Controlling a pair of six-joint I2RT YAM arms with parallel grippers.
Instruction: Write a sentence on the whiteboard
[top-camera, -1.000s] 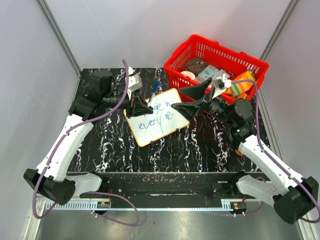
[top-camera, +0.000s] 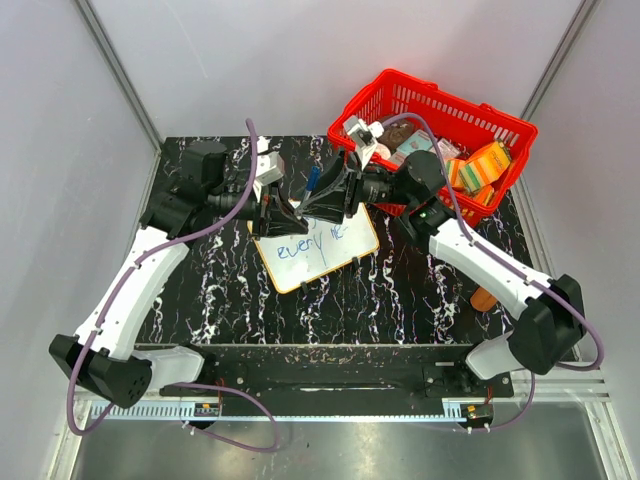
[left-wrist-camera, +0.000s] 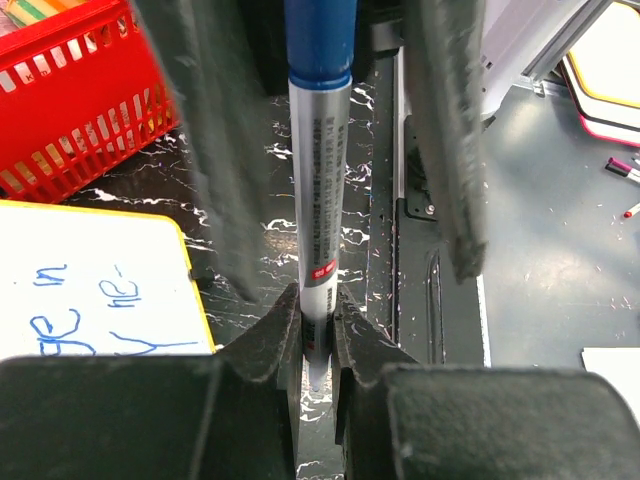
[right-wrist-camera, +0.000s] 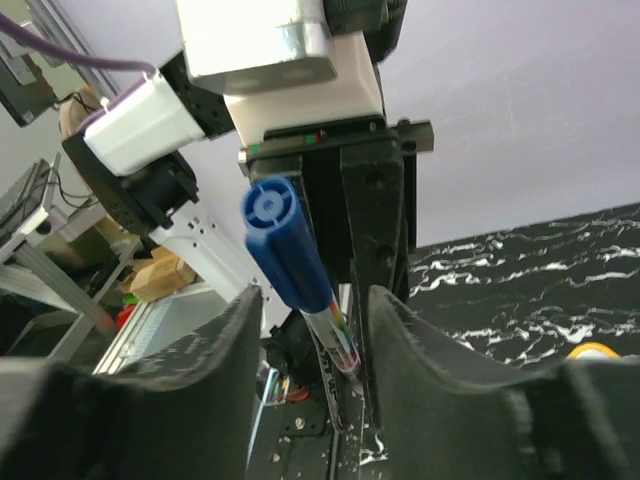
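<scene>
A whiteboard marker (left-wrist-camera: 322, 190) with a grey-white barrel and blue cap (right-wrist-camera: 285, 245) stands nearly upright, its lower end pinched by my left gripper, which is shut on it. Around the capped end, the fingers of my right gripper (top-camera: 318, 195) stand on either side, part open; in the left wrist view they show a gap from the barrel on both sides. Beneath both grippers the yellow-edged whiteboard (top-camera: 318, 262) stands propped at a slant on the dark marbled table. Blue handwriting on it includes "every"; the arms cover its upper part.
A red basket (top-camera: 470, 118) of packets and other items stands at the back right. A brown-orange object (top-camera: 483, 299) sits at the right of the table. Bare marbled table (top-camera: 225, 300) shows left of the board.
My right gripper has moved left across the board to the marker, and its fingers have narrowed around the capped end. The left arm and the marker stay in place.
</scene>
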